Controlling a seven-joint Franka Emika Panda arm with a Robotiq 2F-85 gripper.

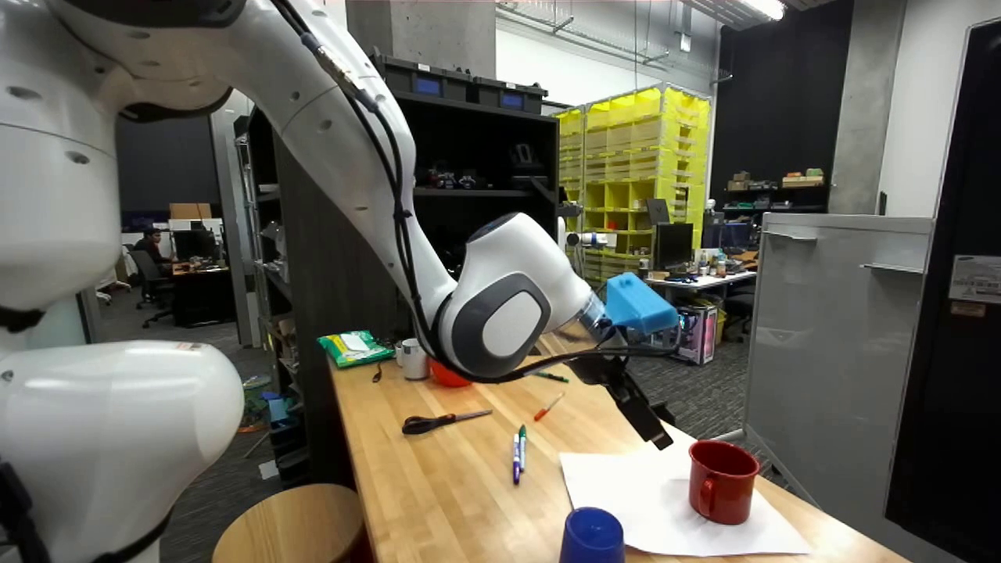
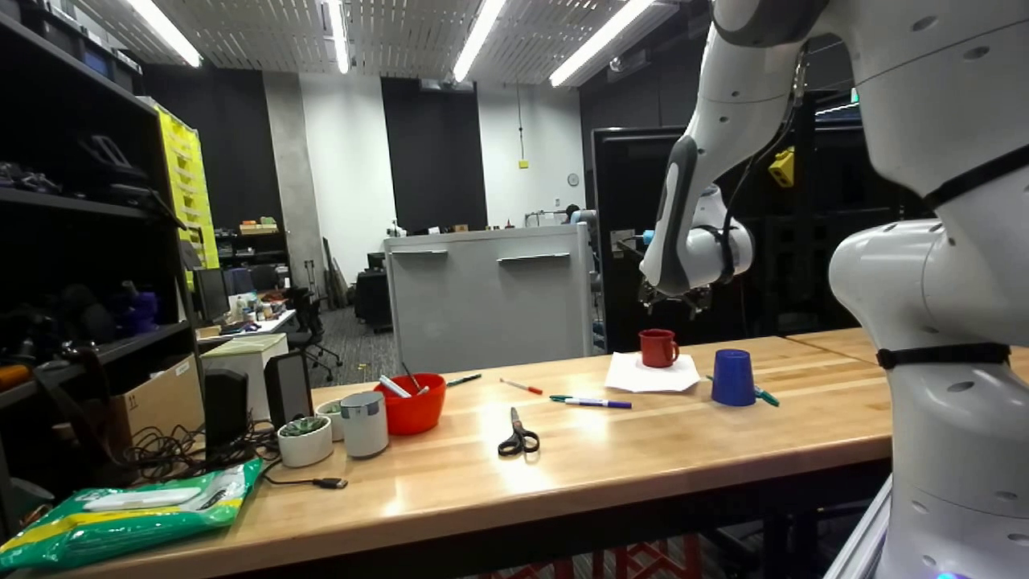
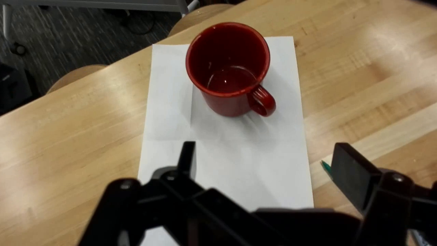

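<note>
A red mug stands upright on a white sheet of paper, its handle toward the lower right in the wrist view. My gripper is open, its fingers spread wide over the paper with nothing between them. In exterior view 1 the gripper hangs above the paper, to the left of the mug and higher than it, apart from it. A blue cup rests upside down near the paper's close edge; the same cup shows whole in exterior view 2.
Purple and green markers, an orange-red pen and black scissors lie on the wooden table. A red bowl with pens, a grey-white mug and a green packet are at the other end.
</note>
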